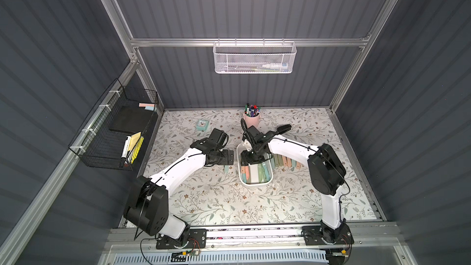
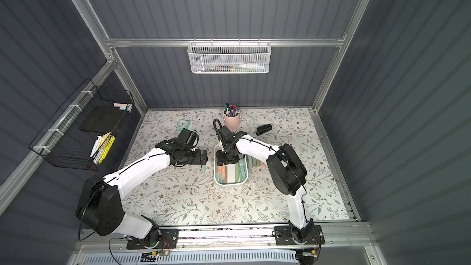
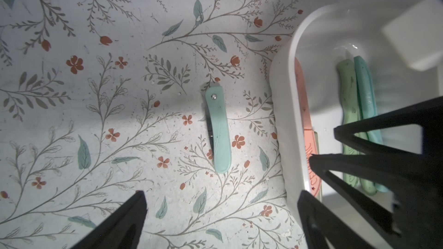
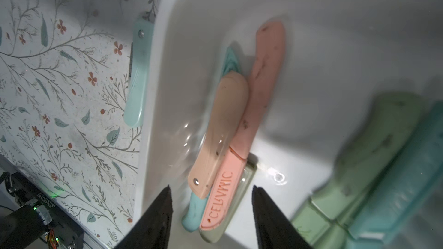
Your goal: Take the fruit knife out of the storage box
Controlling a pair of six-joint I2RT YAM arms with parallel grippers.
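The white storage box (image 3: 290,87) holds several pastel knives: a pink ceramic one (image 4: 260,87), a peach one (image 4: 221,124), teal and green ones (image 4: 369,156). A teal folded knife (image 3: 219,129) lies on the table just left of the box. My left gripper is open above that outside knife, with nothing between its fingers. My right gripper is over the box's left side, fingers apart around the lower ends of the peach, pink and teal knives, none visibly held.
A pink pen cup (image 1: 252,119) stands behind the box, with a black object (image 2: 263,129) to its right. More knives (image 1: 287,162) lie right of the box. A small clock (image 1: 201,125) sits at back left.
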